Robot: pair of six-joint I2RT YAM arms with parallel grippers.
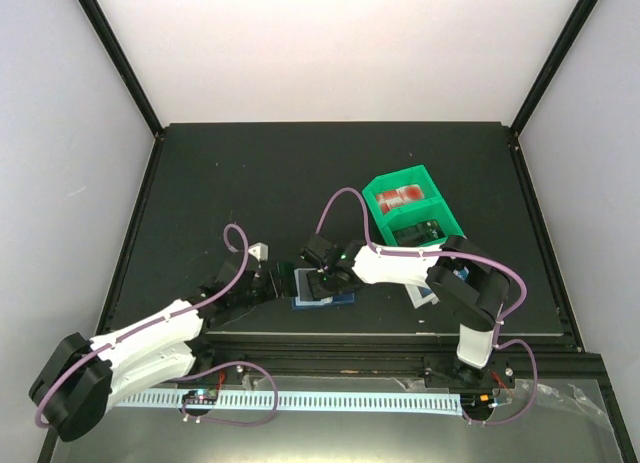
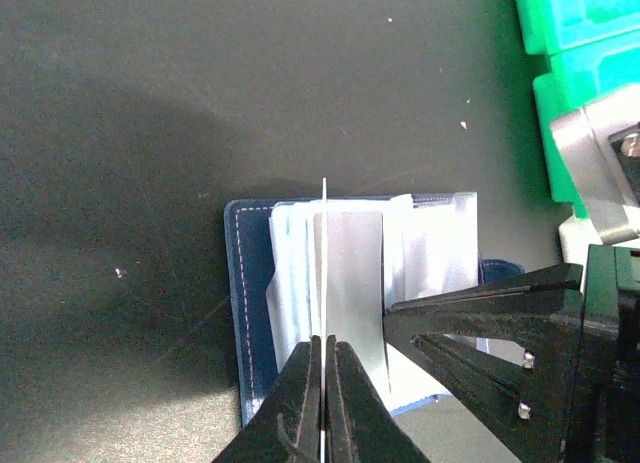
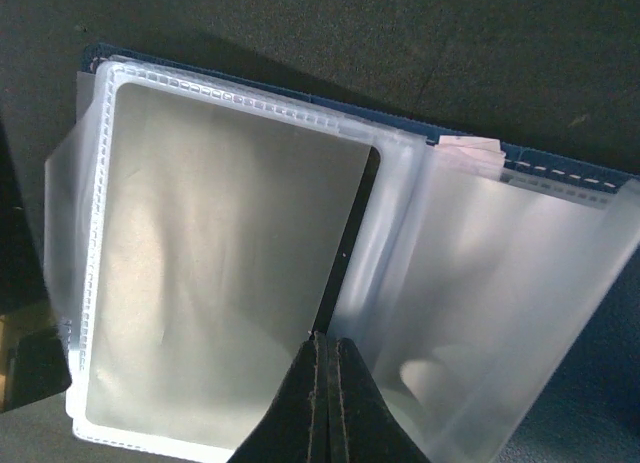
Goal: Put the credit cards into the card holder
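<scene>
The card holder (image 1: 340, 298) lies spread on the table, dark blue with clear plastic sleeves. In the left wrist view a thin pale card (image 2: 323, 263) stands edge-on, and my left gripper is shut on it, over the sleeves. From above, this card (image 1: 287, 280) looks dark, just left of the holder. My right gripper is shut, its tips at the dark slit along one side of a clear sleeve (image 3: 220, 243); whether they pinch the plastic film is unclear. Part of the card held by the left gripper shows at the left edge of the right wrist view.
A green bin (image 1: 425, 183) with a red-and-white item and a dark item stands back right. Beneath the right arm a whitish-blue object (image 1: 421, 295) is partly hidden. The back left of the table is bare.
</scene>
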